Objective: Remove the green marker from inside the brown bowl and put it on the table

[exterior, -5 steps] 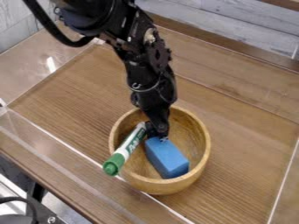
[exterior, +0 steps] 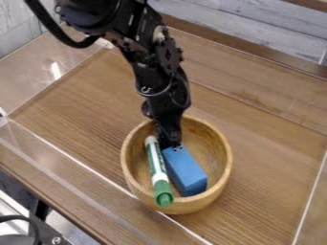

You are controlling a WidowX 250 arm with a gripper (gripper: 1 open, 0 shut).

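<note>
The brown bowl [exterior: 220, 144] stands on the wooden table in the lower middle of the camera view. Inside its left part lies the green marker [exterior: 157, 170], white-barrelled, its green cap toward me. My gripper [exterior: 167, 142] reaches down into the bowl's far side, its tips by the marker's upper end. The dark fingers overlap there, so whether they are closed on the marker cannot be made out.
A blue block [exterior: 186, 172] lies in the bowl, right beside the marker. Bare table [exterior: 76, 105] extends left of the bowl, and there is free room to the right too. Dark cables and a device [exterior: 32, 230] sit at the lower left corner.
The marker's green end has swung from the bowl's left rim rightward and toward me, and now sits farther inside the bowl. My gripper has shifted slightly; the bowl looks almost unmoved.
</note>
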